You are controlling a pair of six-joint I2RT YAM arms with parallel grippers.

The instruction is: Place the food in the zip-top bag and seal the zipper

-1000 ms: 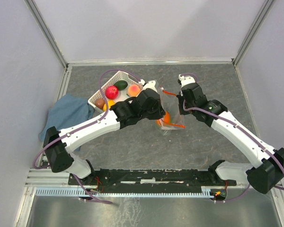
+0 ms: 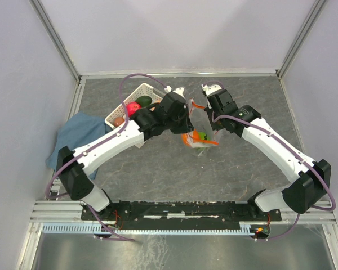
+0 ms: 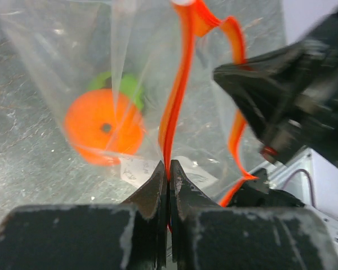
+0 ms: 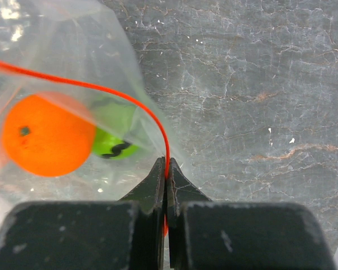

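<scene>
A clear bag (image 2: 198,119) with an orange zipper edge hangs between my two grippers. Inside it lie an orange fruit (image 3: 104,126) and a round green item (image 4: 112,138) with dark wavy stripes, probably a watermelon. My left gripper is shut on the orange edge (image 3: 174,107), which runs up from between its fingertips. On the opposite side my right gripper is shut, the thin orange rim of the bag passing between its tips. In the left wrist view the mouth gapes between the two orange strips.
A white basket (image 2: 109,119) at the back left holds a red fruit (image 2: 133,107), a dark green avocado (image 2: 143,100) and other produce, partly hidden by my left arm. A blue cloth (image 2: 81,135) lies left of it. The grey table is clear in front and at right.
Both arms have shifted slightly; over the second the right gripper has moved a little to the left.
</scene>
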